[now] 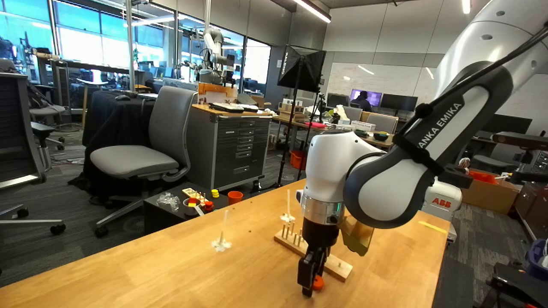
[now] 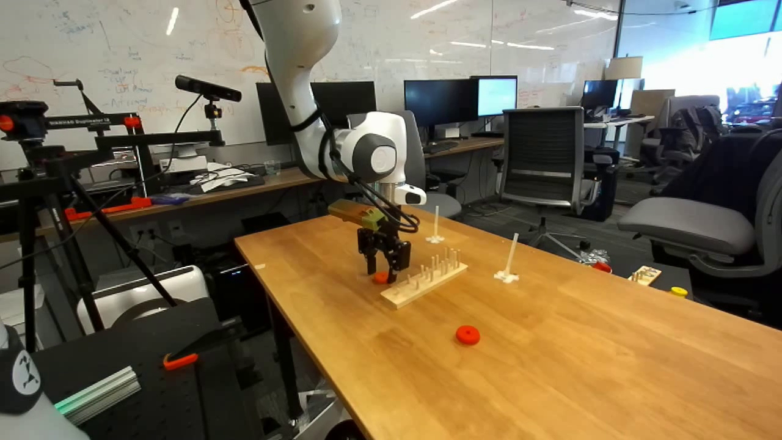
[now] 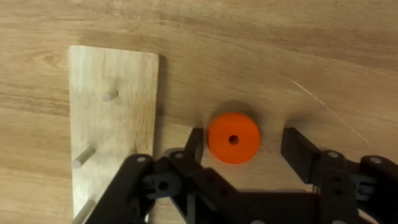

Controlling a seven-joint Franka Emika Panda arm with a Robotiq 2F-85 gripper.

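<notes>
An orange-red disc [image 3: 233,138] with a small centre hole lies flat on the wooden table. My gripper straddles it, fingers apart. The left finger [image 3: 196,143] is right beside the disc's edge, while a clear gap separates the disc from the right finger [image 3: 298,153]. A pale pegboard [image 3: 115,127] with upright wooden pegs lies left of the gripper in the wrist view. In exterior view 1 the gripper hides part of the disc [image 1: 318,282]. A second red disc [image 2: 467,335] rests on the open table in exterior view 2.
Two white upright rods, a nearer one [image 2: 511,258] and a farther one [image 2: 436,226], are fixed to the table beyond the pegboard. Bare tabletop [image 2: 586,352] extends widely around the second disc. The table's edge [image 2: 322,364] runs near the gripper's side.
</notes>
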